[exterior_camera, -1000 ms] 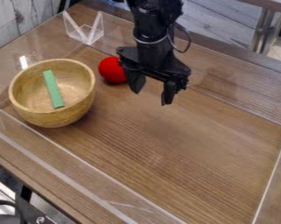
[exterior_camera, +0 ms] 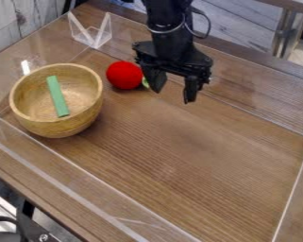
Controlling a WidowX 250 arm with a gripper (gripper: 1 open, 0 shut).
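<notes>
My black gripper (exterior_camera: 169,83) hangs over the upper middle of the wooden table, its fingers open and pointing down. Just left of it lie a red ball (exterior_camera: 124,74) and a small green object, mostly hidden behind the gripper. At the left, a tan bowl (exterior_camera: 84,118) holds a green stick-like object (exterior_camera: 57,98).
The table's right half and front (exterior_camera: 192,180) are bare. A clear plastic stand is at the back left, near the table edge. A dark cable (exterior_camera: 3,227) is at the lower left corner.
The gripper and arm have risen slightly and shifted a little toward the back. The bowl and red ball look unmoved.
</notes>
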